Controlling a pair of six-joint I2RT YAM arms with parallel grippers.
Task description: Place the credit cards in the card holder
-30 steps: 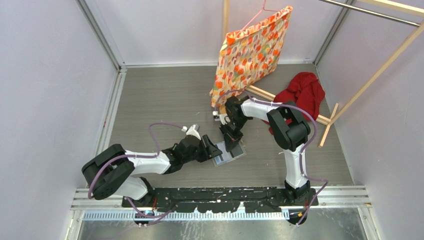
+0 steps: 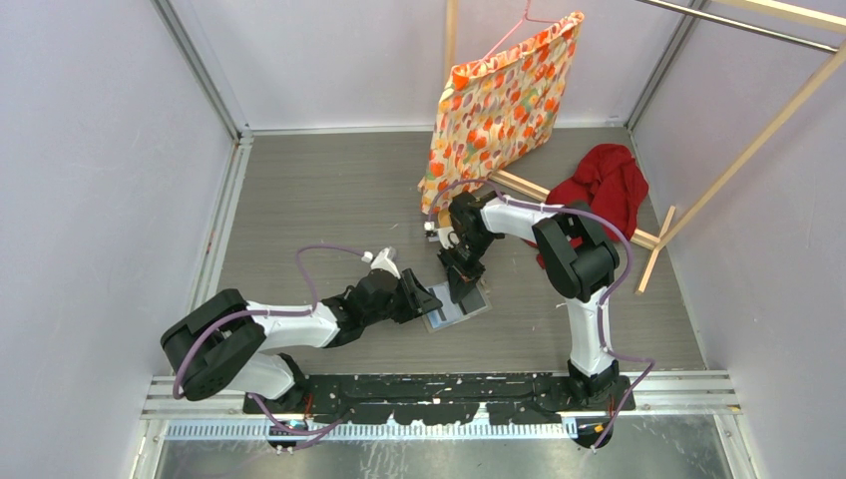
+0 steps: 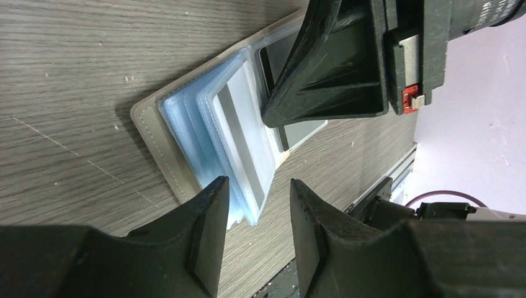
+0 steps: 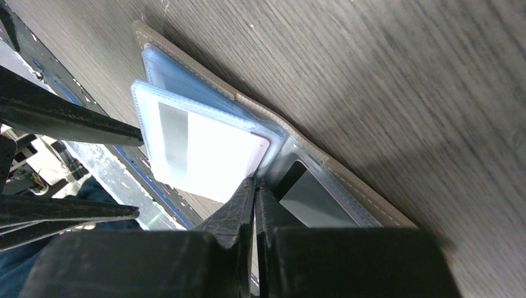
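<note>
The card holder (image 3: 149,121) lies open on the table, a beige-edged booklet with clear bluish sleeves. A white card (image 3: 255,127) with a grey stripe sits in one sleeve, its inner edge showing past the sleeve near the fold. My right gripper is shut at that inner edge, apparently with the card's edge pinched thinly between its tips. My left gripper stands part open at the sleeve's outer end, nothing gripped between its fingers. A grey card (image 4: 316,202) with a dark stripe rests on the holder's other half, partly covered by the right fingers.
Bare grey table (image 2: 299,220) surrounds the holder. A patterned cloth (image 2: 504,100) hangs at the back and a red cloth (image 2: 604,185) lies back right beside a wooden stand. Both arms crowd close over the holder.
Almost nothing differs in the top view; both arms and the holder keep practically the same places.
</note>
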